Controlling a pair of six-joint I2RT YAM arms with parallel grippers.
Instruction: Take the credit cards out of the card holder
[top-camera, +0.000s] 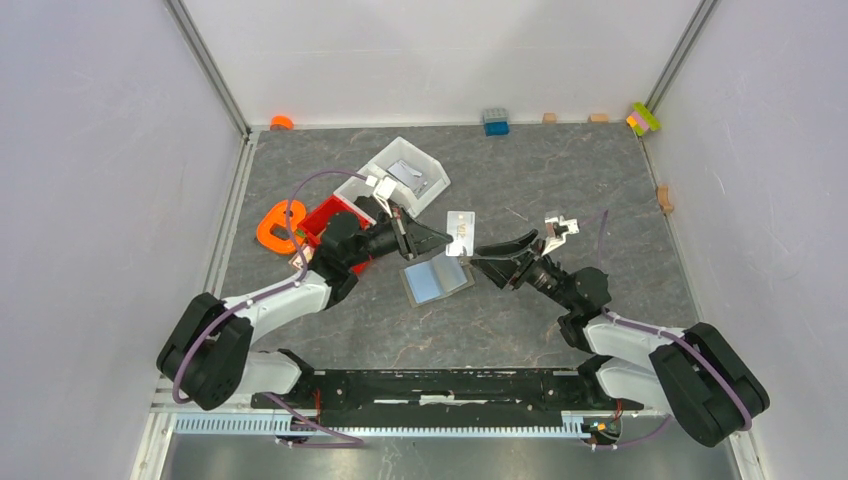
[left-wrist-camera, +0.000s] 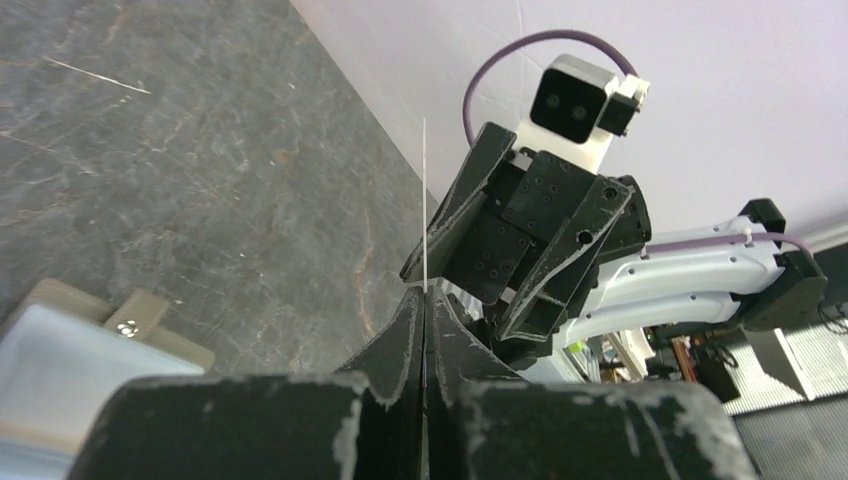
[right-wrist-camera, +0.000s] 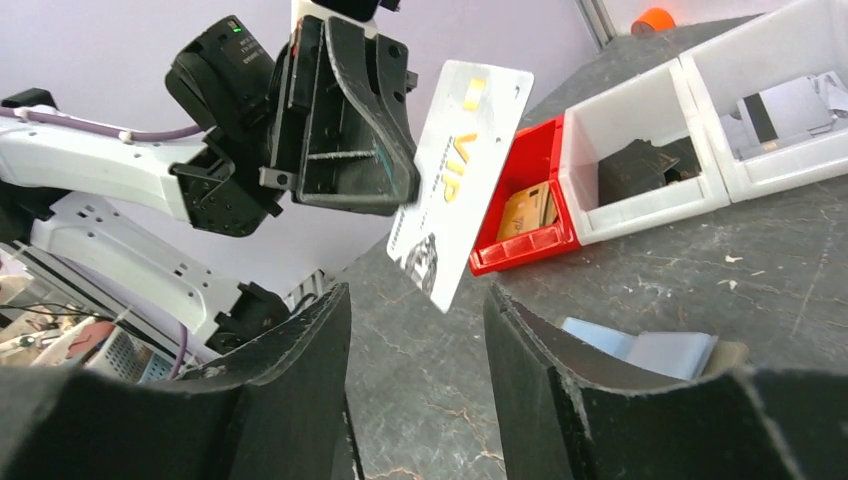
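Observation:
My left gripper (top-camera: 449, 239) is shut on a white card (top-camera: 461, 232) with gold "VIP" lettering, held above the table. In the left wrist view the card (left-wrist-camera: 424, 200) appears edge-on, a thin line rising from the fingertips. My right gripper (top-camera: 474, 257) faces it from the right, fingers part open. In the right wrist view the card's (right-wrist-camera: 455, 170) lower corner appears between the right fingertips; whether they touch it I cannot tell. Below, the card holder (top-camera: 424, 281) lies unfolded, with pale blue sleeves and, in the left wrist view, a snap strap (left-wrist-camera: 137, 315).
Behind the left arm stand a red bin (right-wrist-camera: 570, 232) with brownish cards in it and white bins (right-wrist-camera: 640, 222), one holding pale cards (right-wrist-camera: 790, 112). An orange object (top-camera: 272, 235) lies at left. Blocks (top-camera: 496, 128) line the back edge. The table's right side is clear.

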